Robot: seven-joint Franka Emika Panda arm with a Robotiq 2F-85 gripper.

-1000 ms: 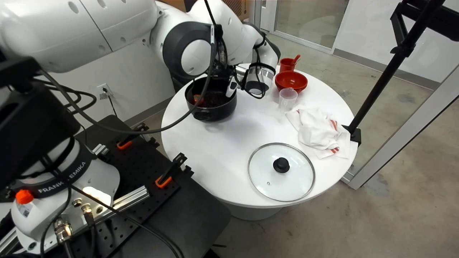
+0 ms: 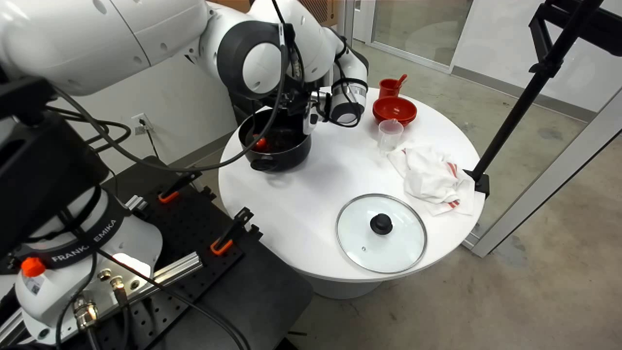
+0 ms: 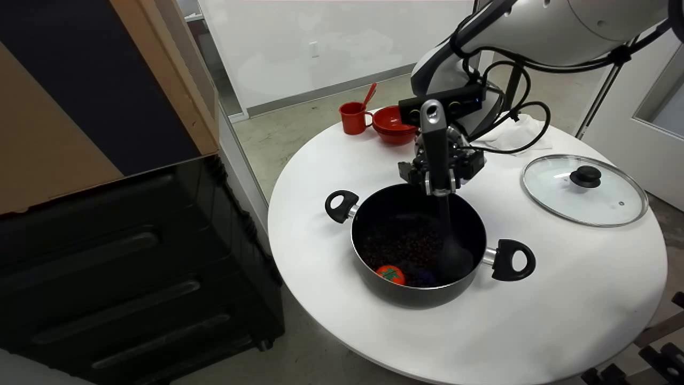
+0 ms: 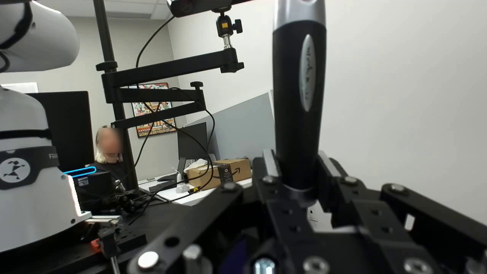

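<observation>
My gripper (image 3: 440,182) is shut on the black handle of a ladle-like utensil (image 4: 299,96). The handle stands roughly upright between the fingers in the wrist view. Below the gripper, the utensil's dark lower end (image 3: 453,256) reaches into a black pot (image 3: 423,296) with two loop handles; its exact shape is hard to make out there. Small dark bean-like pieces (image 3: 410,247) cover part of the pot's bottom. A red tomato (image 3: 391,275) with a green top lies among them near the pot's wall, beside something bluish-purple (image 3: 426,276).
A glass lid (image 2: 382,248), a crumpled white towel (image 2: 434,178), a clear cup (image 2: 390,135), red bowls (image 2: 395,110) and a red mug (image 3: 352,119) share the round white table (image 2: 326,204). Clear tabletop lies between pot and lid.
In exterior view 1 the pot has shifted left and slightly nearer the camera. My arm and the held utensil have moved left too. The lid, towel and red dishes are unmoved.
</observation>
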